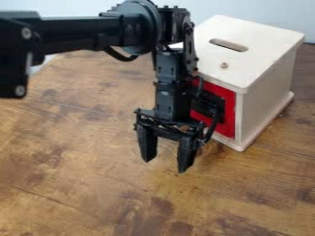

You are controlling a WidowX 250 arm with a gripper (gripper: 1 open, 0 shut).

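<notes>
My black gripper (165,155) hangs pointing down over the wooden table, its two fingers apart with nothing visible between them. Behind it and to the right stands a pale wooden box (266,92) with a slot in its sloped top, a small round knob below the slot and a red front panel (226,131) partly hidden by the gripper.
The wooden table (87,189) is clear to the left and in front of the gripper. A white wall runs along the back, and the arm crosses the upper left of the view.
</notes>
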